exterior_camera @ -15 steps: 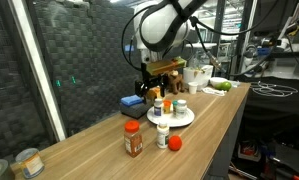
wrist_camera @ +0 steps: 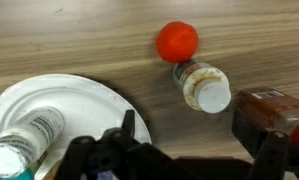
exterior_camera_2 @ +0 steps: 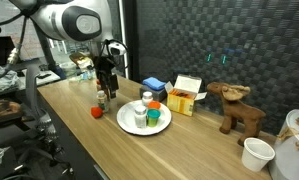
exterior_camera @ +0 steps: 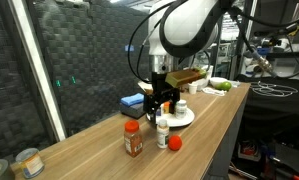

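Note:
My gripper is open above the table, with no object held between its fingers. In the wrist view a white-capped bottle (wrist_camera: 201,86) stands ahead of the gap between the fingers. Touching or nearly touching it is a red ball (wrist_camera: 177,42). A red-lidded spice jar (wrist_camera: 276,110) is at the right, partly covered by the right finger. The white plate (wrist_camera: 87,88) lies on the left, partly under the left finger, with a white-capped bottle (wrist_camera: 27,138) on it. From the side, the jar (exterior_camera: 133,139) stands left of the bottle (exterior_camera: 162,134) and the ball (exterior_camera: 175,143).
Several containers sit on the plate (exterior_camera_2: 125,117), including a teal cup (exterior_camera_2: 153,117). Behind it are a yellow box (exterior_camera_2: 186,94) and a blue item (exterior_camera_2: 153,84). A toy moose (exterior_camera_2: 237,112) and a white cup (exterior_camera_2: 256,153) stand farther right. The wood between plate and cup is clear.
The gripper has come nearer to exterior view 1 and lower, from over the plate's far side toward the standing bottle and jar. The objects on the table appear unmoved.

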